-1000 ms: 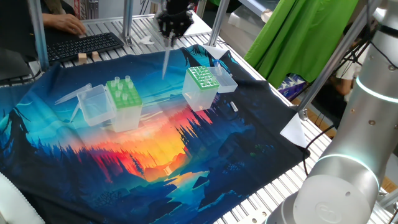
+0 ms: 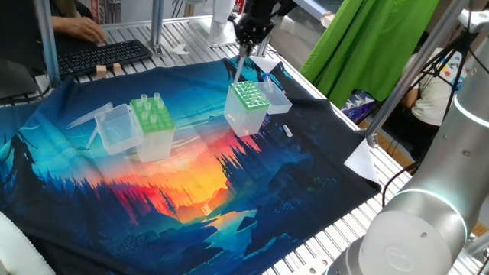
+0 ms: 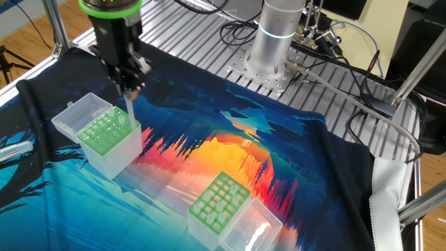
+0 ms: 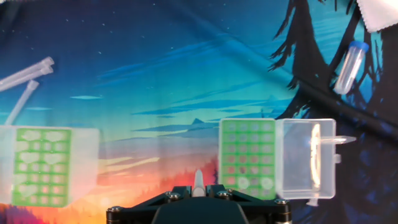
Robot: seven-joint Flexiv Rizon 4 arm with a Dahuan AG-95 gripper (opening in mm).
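Note:
My gripper [image 2: 244, 47] is shut on a clear pipette tip [image 2: 240, 69], which hangs point down just behind the nearer-to-green-curtain tip box [image 2: 246, 118] in exterior view 1. In exterior view 2 the tip [image 3: 130, 110] overlaps a corner of that box's green rack [image 3: 104, 131]; whether it touches cannot be told. The wrist view places the held tip [image 4: 199, 183] left of the green rack [image 4: 247, 152], which has two pale tips in its nearest row and mostly empty-looking holes. A second tip box [image 2: 155, 141] carries several tips standing in its green rack [image 3: 219, 202].
Open clear lids [image 2: 118, 126] adjoin both boxes. Loose tips [image 4: 25, 76] lie beyond the second box, and a blue-capped tube [image 4: 351, 67] rests at the far right. Patterned cloth [image 2: 206, 183] covers the table, with free room between the boxes.
Across exterior view 1, the gripper has moved steadily right with the tip in it, towards the right-hand box. Both boxes and their lids have stayed put.

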